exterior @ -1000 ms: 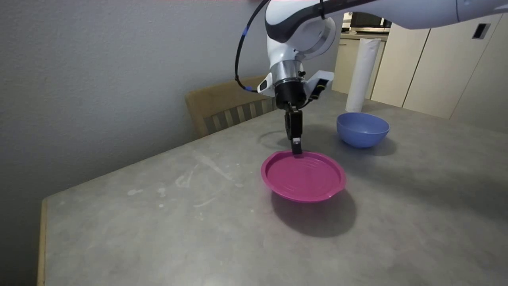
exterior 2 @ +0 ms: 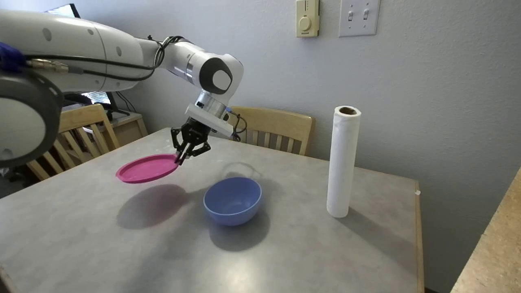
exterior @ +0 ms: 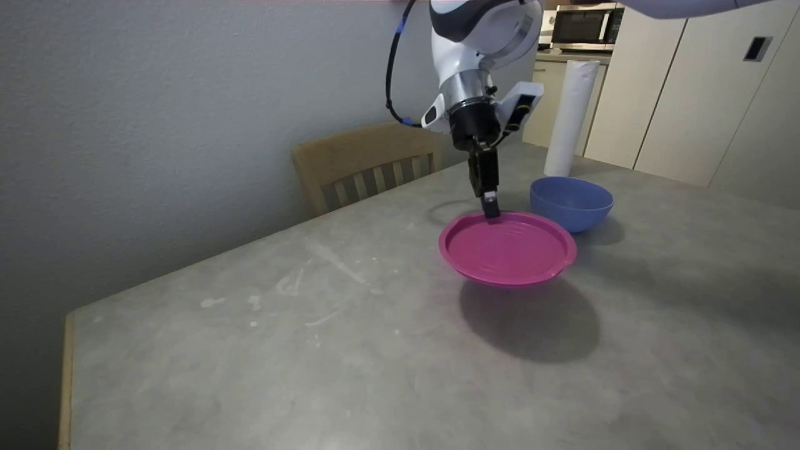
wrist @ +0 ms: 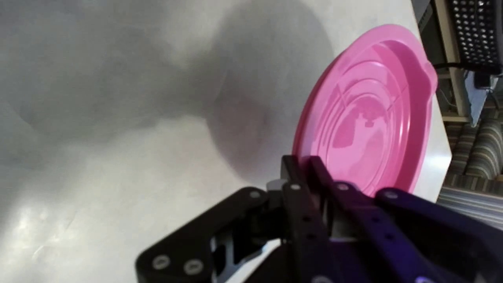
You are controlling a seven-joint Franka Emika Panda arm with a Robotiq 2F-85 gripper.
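Note:
A round pink lid (exterior: 507,251) with a raised rim hangs above the table, its shadow falling apart from it. My gripper (exterior 2: 179,159) is shut on the right edge of that lid, as the second exterior view makes plain. Seen from the wrist, the fingertips of the gripper pinch the rim while the rest of the lid (wrist: 372,118) reaches away, tilted. An empty blue bowl (exterior 2: 233,200) stands upright on the table, to the right of the lid in both exterior views.
A tall white paper roll (exterior 2: 343,163) stands on the grey table (exterior: 262,360) beyond the bowl. Wooden chairs (exterior: 367,161) line the wall side. The table's left half in the first exterior view is clear.
In the first exterior view, the arm and the lid have moved right and upward, closer to the blue bowl. The lid stays in the gripper. The bowl has not moved.

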